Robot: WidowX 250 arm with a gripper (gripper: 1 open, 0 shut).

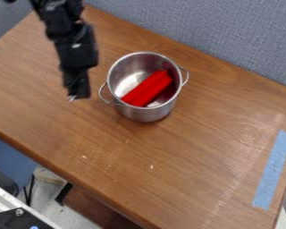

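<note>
A steel pot [159,109] with two wire handles stands on the wooden table [170,170], a red cylindrical object [147,88] lying inside it. Just left of the pot is my dark gripper [76,89], blurred, pointing down from the top left. It appears shut, and I see nothing held in it.
A strip of blue tape [272,168] runs along the table's right side. Cables and dark hardware lie beyond the lower-left edge. A grey padded surface borders the back. The table's front and right middle are clear.
</note>
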